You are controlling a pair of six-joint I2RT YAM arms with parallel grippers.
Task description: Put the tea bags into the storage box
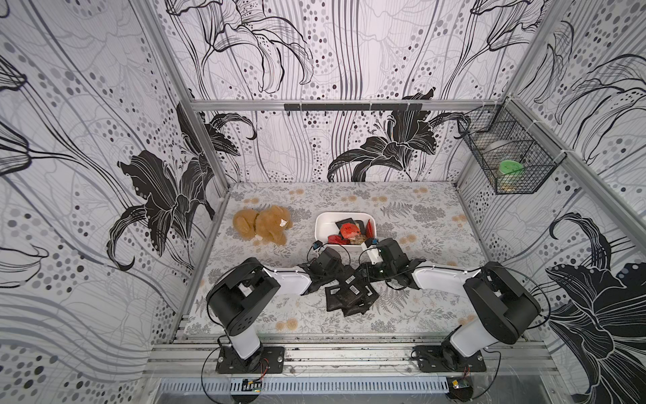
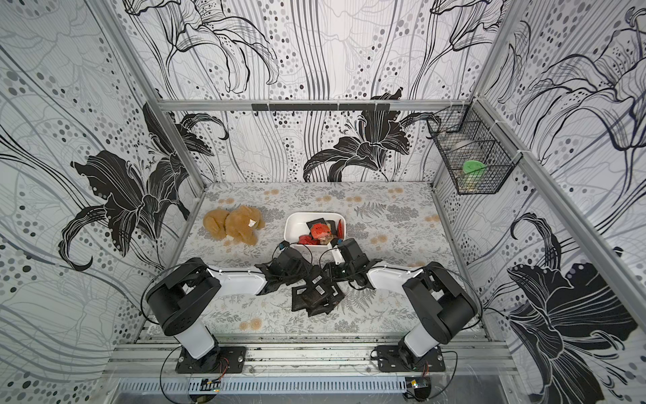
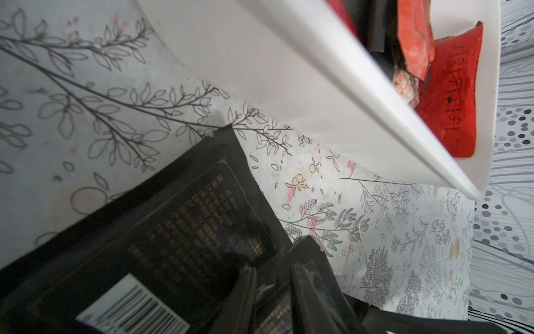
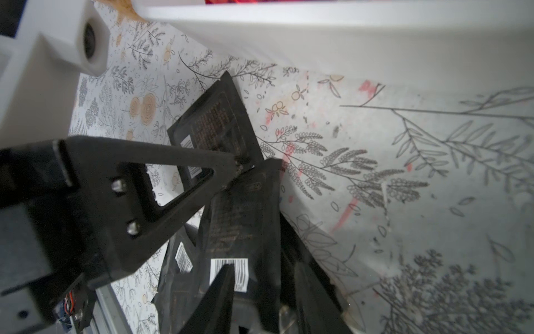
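Several black tea bags [image 1: 350,296] lie in an overlapping pile at the table's front middle. My left gripper is at the pile, its fingers nearly together on the edge of a black tea bag [image 3: 194,233] with a barcode; the exact pinch is dark. Close by, my right gripper stands open low over another barcoded tea bag [image 4: 239,222], fingers slightly apart. Just behind the pile is the white storage box [image 1: 328,215]. Red and black packets [image 1: 350,231] rest inside it, mostly toward its right side.
A brown plush toy [image 1: 263,224] lies left of the box. The black wire basket [image 1: 514,158] hangs on the right wall. Both gripper tips are close together, with the box wall [image 4: 356,50] just beyond them. Table space right of the box is clear.
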